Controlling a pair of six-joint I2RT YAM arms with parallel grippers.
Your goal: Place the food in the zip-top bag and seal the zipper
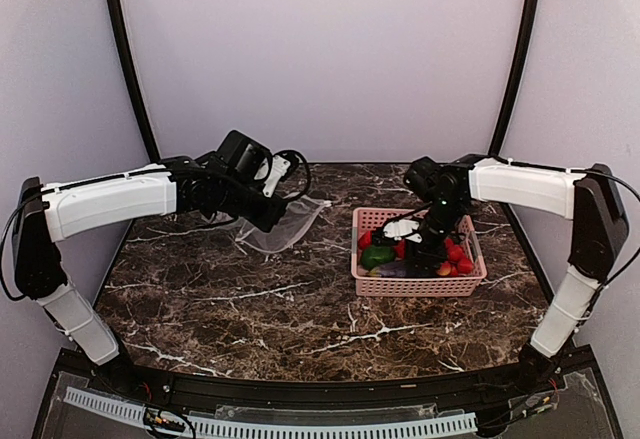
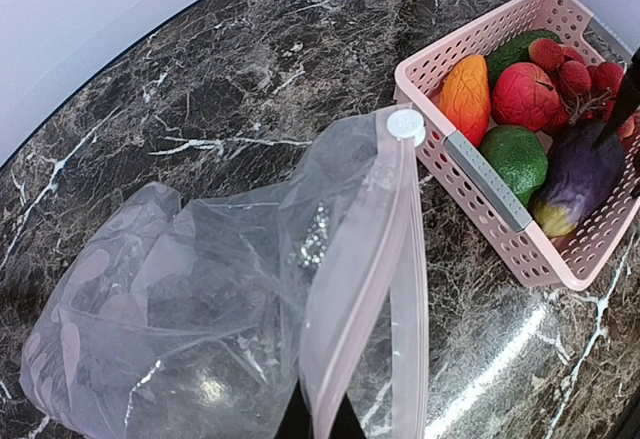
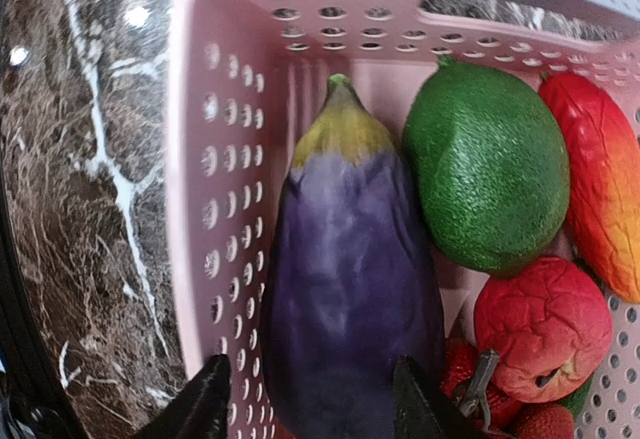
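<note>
My left gripper is shut on the edge of the clear zip bag point(image 2: 170, 329), holding its zipper side up off the table. A pink basket point(image 2: 535, 259) holds an eggplant point(image 3: 350, 279), avocado point(image 3: 485, 159), mango point(image 3: 600, 189), red round fruit point(image 3: 540, 329), green cucumber-like item point(image 2: 510, 54) and several red berries point(image 2: 575, 79). My right gripper is open, lowered over the eggplant's wide end, with fingertips either side of it.
The dark marble table point(image 1: 300, 329) is clear in front of the bag and basket. Pale walls stand at the back and both sides.
</note>
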